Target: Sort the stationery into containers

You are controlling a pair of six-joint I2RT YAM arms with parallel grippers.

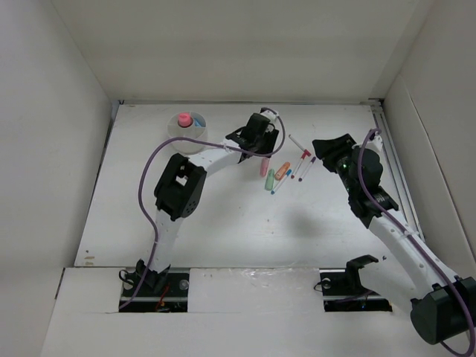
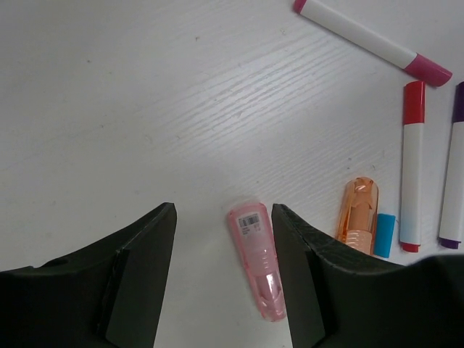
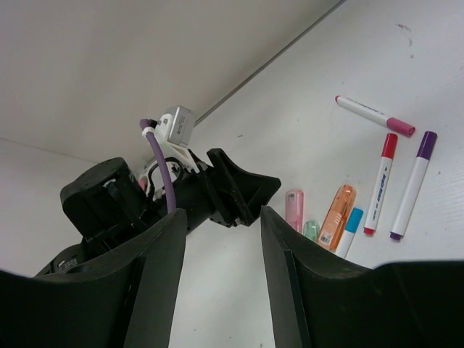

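Note:
My left gripper is open above a pink item (image 2: 255, 250), with nothing held. To its right lie an orange item (image 2: 358, 210), a green one (image 1: 270, 180), and markers with blue (image 3: 353, 225), red (image 3: 381, 177), purple (image 3: 417, 177) and pink (image 3: 373, 114) caps. A white round container (image 1: 175, 132) at the back left holds pink and blue items. My right gripper stands open at the right of the table, apart from the stationery.
The table (image 1: 141, 223) is otherwise clear across its front and left. Walls (image 1: 238, 52) rise behind and at both sides; the left arm spans the area beside the container.

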